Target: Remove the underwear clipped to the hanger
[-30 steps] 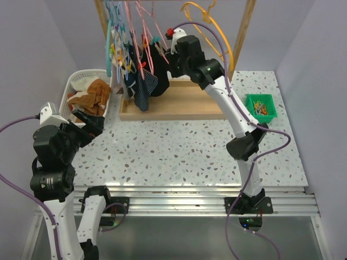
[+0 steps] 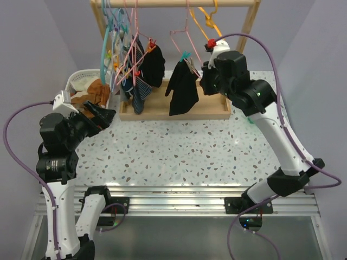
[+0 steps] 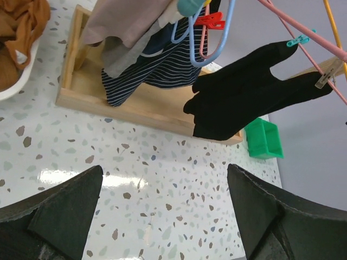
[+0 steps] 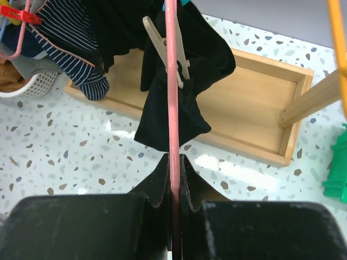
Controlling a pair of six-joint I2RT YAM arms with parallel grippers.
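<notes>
Black underwear [image 2: 184, 89] hangs from a pink hanger [image 2: 185, 33], held by a teal clip [image 2: 185, 55] and a pale clip [image 2: 190, 65]. In the right wrist view, my right gripper is shut on the pink hanger's bar [image 4: 172, 108], which runs upright through the picture; the underwear [image 4: 173, 111] and pale clip [image 4: 160, 46] are just beyond. My left gripper [image 2: 97, 115] stands open and empty at the left. Its fingers [image 3: 274, 219] are wide apart in the left wrist view, with the underwear [image 3: 244, 89] above and beyond them.
Striped and dark clothes [image 2: 142, 93] hang on other hangers to the left. A wooden rack [image 2: 162, 112] stands behind, beside a white basket [image 2: 69, 85] of brown cloth. An orange hanger [image 2: 210, 23] is near my right arm. Free floor lies in front.
My right gripper has moved right and toward the front, carrying the pink hanger and its underwear away from the other clothes. My left arm has shifted slightly to the right.
</notes>
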